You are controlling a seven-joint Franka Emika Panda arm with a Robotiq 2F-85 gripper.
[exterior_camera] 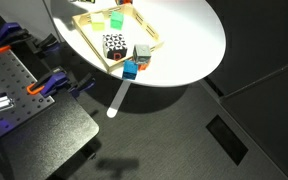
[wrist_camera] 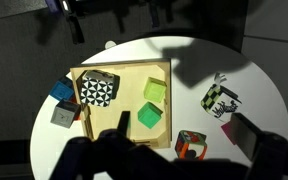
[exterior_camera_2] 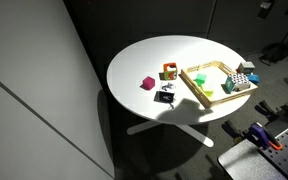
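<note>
My gripper is open above the round white table, its two dark fingers spread wide with nothing held between them. Below it lies a shallow wooden tray [wrist_camera: 130, 63]. Inside the tray are a green cube [wrist_camera: 149, 115], a yellow-green block [wrist_camera: 155, 90] and a black-and-white patterned block [wrist_camera: 98, 89]. A blue cube [wrist_camera: 61, 90] and a grey block [wrist_camera: 64, 114] sit by the tray's outer side in the wrist view. Exterior view 1 does not show the gripper.
On the table beside the tray are a red-and-green block [exterior_camera_2: 169, 71], a pink-red cube [exterior_camera_2: 149, 83] and a dark patterned block [exterior_camera_2: 164, 97]. Bare table [exterior_camera_2: 144, 55] lies around them. A dark perforated platform [exterior_camera: 4, 75] with orange-and-blue clamps borders the table.
</note>
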